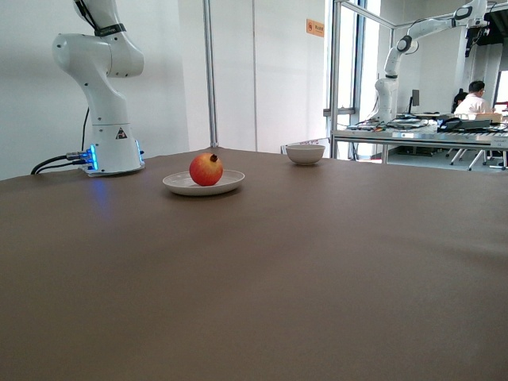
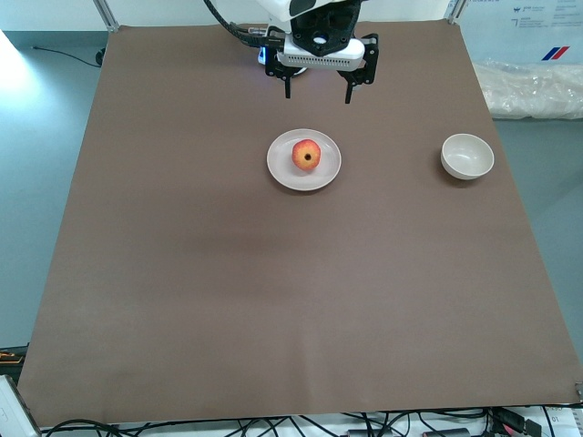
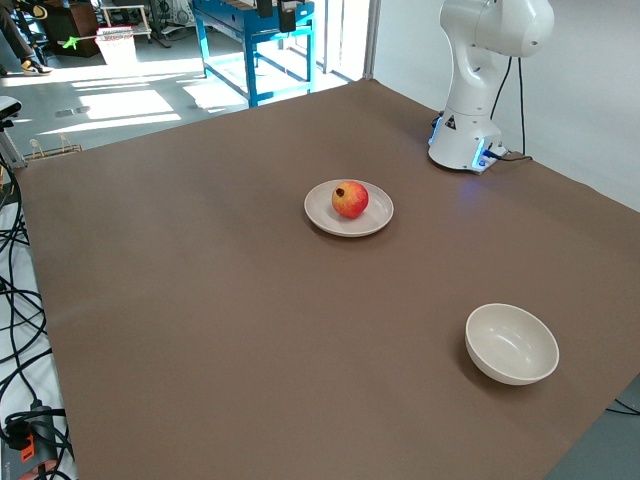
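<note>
A red pomegranate (image 2: 306,155) rests on a white plate (image 2: 304,177) in the middle-back of the brown table; it also shows in the top view (image 1: 205,169) and the right view (image 3: 349,199). An empty white bowl (image 2: 467,157) stands apart from the plate, to its right in the left view. My gripper (image 2: 318,91) hangs above the table's far part, beyond the plate, its two black fingers open and apart with nothing seen between them. In the top view the gripper is out of frame.
The table (image 2: 291,282) is otherwise clear, with wide free room at the front. The arm's base (image 1: 115,151) stands at the back edge. Cables and electronics (image 2: 506,423) lie beyond the near edge. A plastic bag (image 2: 533,89) lies off the table at the back right.
</note>
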